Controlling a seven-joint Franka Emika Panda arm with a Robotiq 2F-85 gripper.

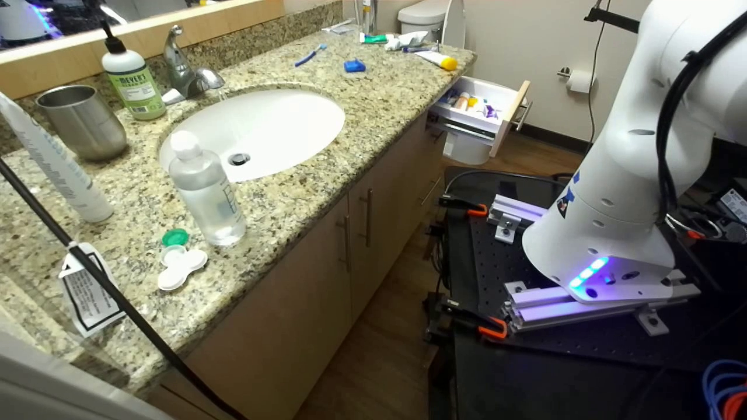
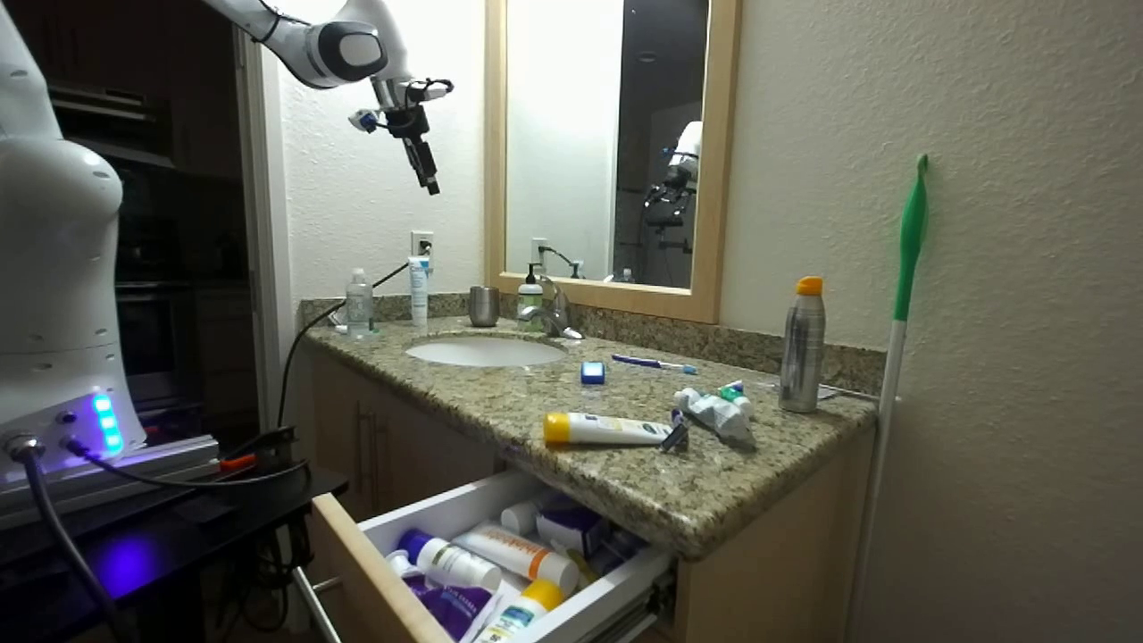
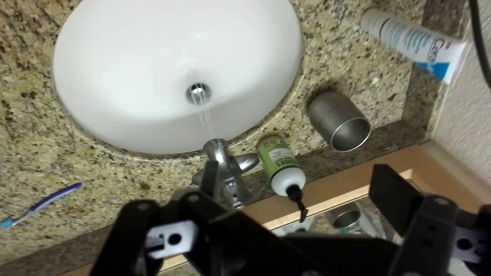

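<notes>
High over the counter, my gripper stands open, its black fingers wide apart with nothing between them. Seen from above, the faucet runs a thin stream of water into the white sink. Beside it are a green soap bottle with a black pump and a steel cup, both well below my fingers. In the second exterior view the gripper points down near the mirror, far above the cup. The first exterior view does not show the gripper.
A clear bottle, a lens case and a white tube stand or lie left of the sink. A toothbrush, blue box, yellow-capped tube and spray can occupy the other end. The filled drawer is pulled out.
</notes>
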